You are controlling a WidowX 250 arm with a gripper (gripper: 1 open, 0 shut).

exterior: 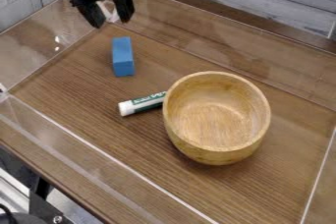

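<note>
My black gripper (pixel 98 8) is at the top left of the camera view, open, above and behind a blue block (pixel 124 57) that lies on the wooden table. A small pale object (pixel 113 12) shows beside the gripper; whether it touches it I cannot tell. A white and green cylinder (pixel 141 103) lies left of a large tan wooden bowl (pixel 217 117), which is empty.
The table (pixel 118 159) is mostly clear across the lower left and along the top right. The bowl takes up the middle right. Dark cables lie at the lower left corner.
</note>
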